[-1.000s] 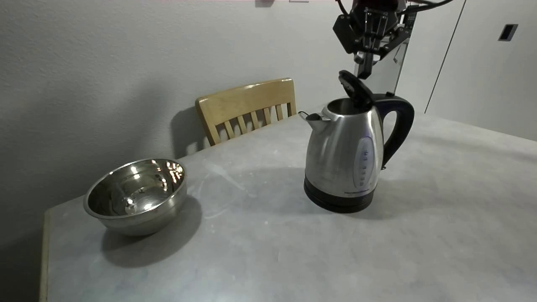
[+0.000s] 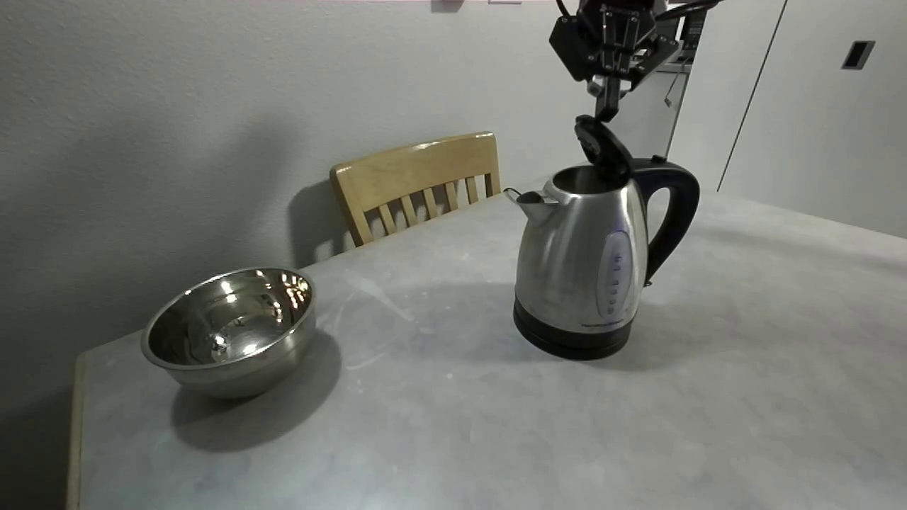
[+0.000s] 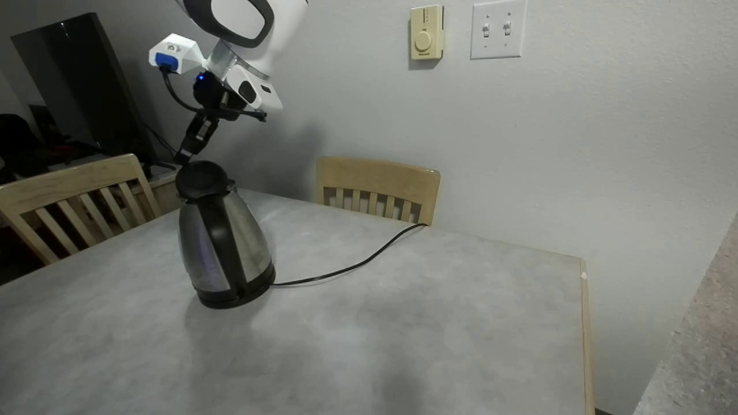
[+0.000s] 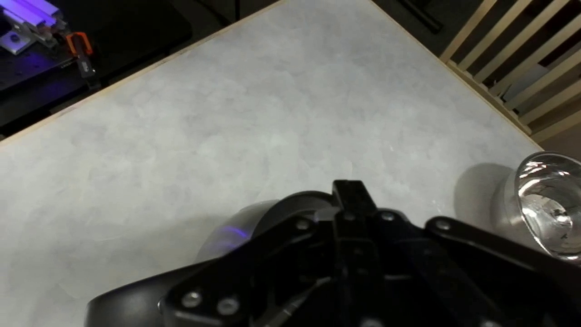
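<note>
A steel kettle [image 2: 570, 255] with a black base and black handle [image 2: 682, 212] stands upright on the table. Its black lid [image 2: 605, 151] is tilted up on its hinge, leaving the mouth partly uncovered. Just above the lid's upper edge is my gripper [image 2: 606, 117], fingers pointing down and shut, with nothing visible between them. Whether the fingertips touch the lid, I cannot tell. In exterior view 2 the raised lid [image 3: 200, 178] is seen from behind, directly under the gripper [image 3: 183, 159]. The wrist view shows the shut gripper covering most of the kettle [image 4: 228, 234].
A shiny steel bowl [image 2: 234, 333] sits at the table's left end, well apart from the kettle. A black cord [image 3: 353, 266] runs from the kettle's base to the table edge. A wooden chair [image 2: 417, 183] stands behind. The tabletop between bowl and kettle is clear.
In exterior view 1 my gripper has shifted slightly left and up, now over the lid's top edge. The lid leans a little further upright. Kettle body and bowl have stayed put.
</note>
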